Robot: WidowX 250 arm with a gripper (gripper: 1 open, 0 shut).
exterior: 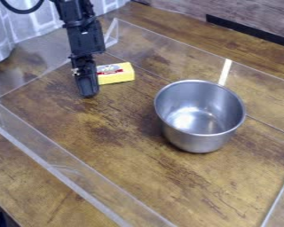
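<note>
My gripper [88, 87] is at the upper left, low over the wooden table [109, 160], shut, with nothing visible held between its fingers. Right behind it and to its right lies a yellow box [116, 73], partly covered by the gripper; whether they touch I cannot tell.
A steel pot [199, 115] stands on the right half of the table. Clear plastic edges run along the left and right sides. The front and middle of the wood are bare.
</note>
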